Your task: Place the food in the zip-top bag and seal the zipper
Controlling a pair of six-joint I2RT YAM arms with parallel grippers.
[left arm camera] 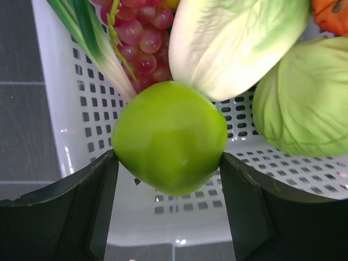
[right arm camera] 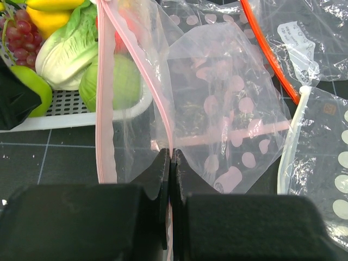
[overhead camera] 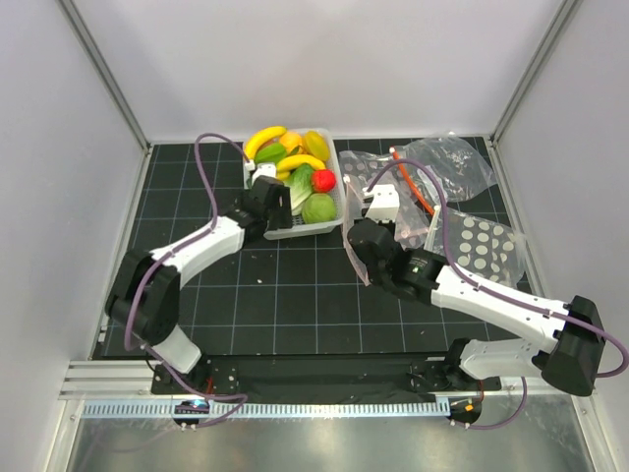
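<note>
A green fruit lies between the fingertips of my left gripper, one at each side; whether they press on it cannot be told. It is at the near left corner of the white basket, beside red grapes, a romaine head and a green cabbage. My right gripper is shut on the edge of a clear zip bag with a pink zipper. The bag lies on its side with its mouth parted, right of the basket.
Flat clear bags lie to the right, one with an orange zipper and one with a white zipper. Bananas and a red tomato are also in the basket. The front table is clear.
</note>
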